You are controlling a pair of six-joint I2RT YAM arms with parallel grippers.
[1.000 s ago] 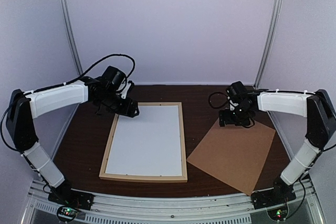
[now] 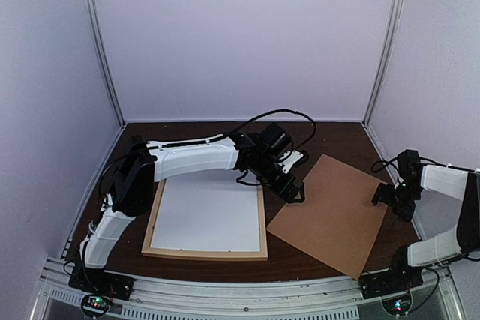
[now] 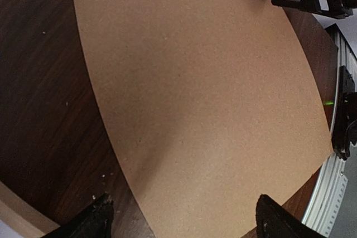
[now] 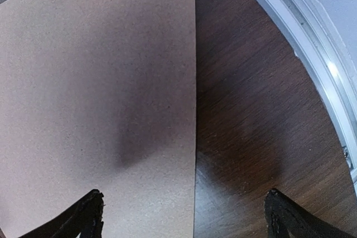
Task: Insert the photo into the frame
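A wooden frame with a white sheet inside lies on the left of the table. A brown square board lies tilted to its right, also filling much of both wrist views. My left gripper hangs over the board's left edge, fingertips apart with nothing between them. My right gripper is over the board's right edge, open and empty, one finger above the board and the other above bare wood. I see no separate photo that I can identify.
The dark wooden table is bare at the back. Walls stand on three sides, and a metal rail runs along the front. My left arm spans over the frame.
My left gripper has moved right and toward the front, from above the frame to the board. My right gripper has moved right to the board's edge. Frame and board look unmoved.
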